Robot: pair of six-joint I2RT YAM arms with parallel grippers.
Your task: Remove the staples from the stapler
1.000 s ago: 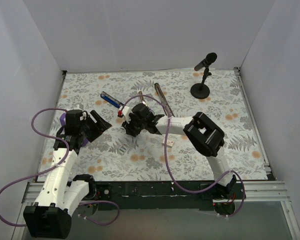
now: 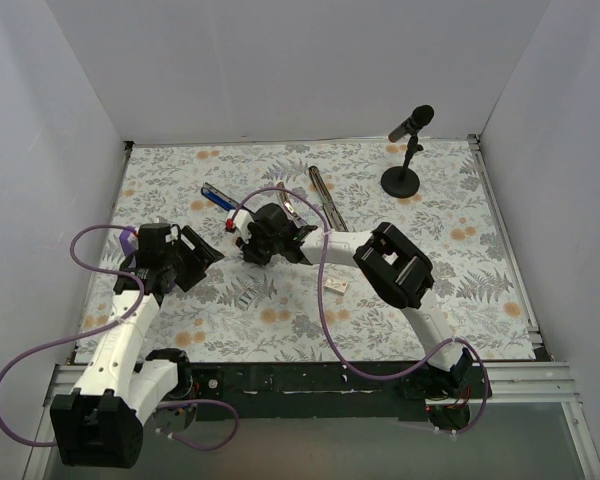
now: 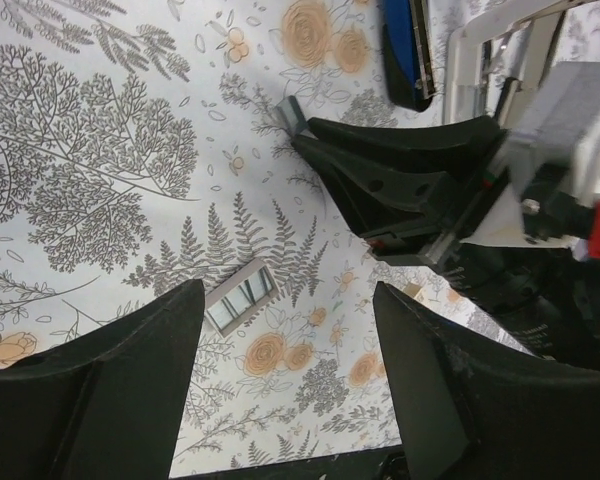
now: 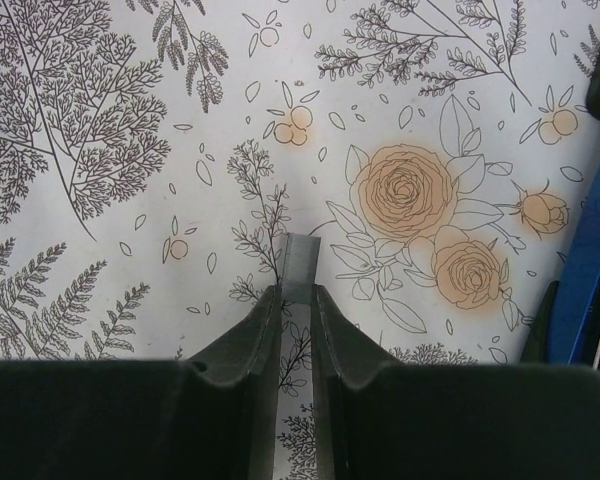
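A small grey metal strip, apparently staples, is between or at the tips of my right gripper, which is shut on it; the same piece shows at that gripper's tips in the left wrist view. A blue stapler [image 2: 220,198] lies open behind it, cut off at the right of the right wrist view. My left gripper is part open above the table at the left, with nothing between its fingers, near a small pale tray with staples or slots [image 3: 242,296].
A black stand [image 2: 400,180] is at the back right. Long tools [image 2: 325,195] lie behind the right arm, and a pale block [image 2: 335,286] lies beside it. A purple object [image 2: 127,240] is partly hidden by the left arm. The right side is otherwise clear.
The right arm has moved slightly left in the top view, and the left arm has shifted a little.
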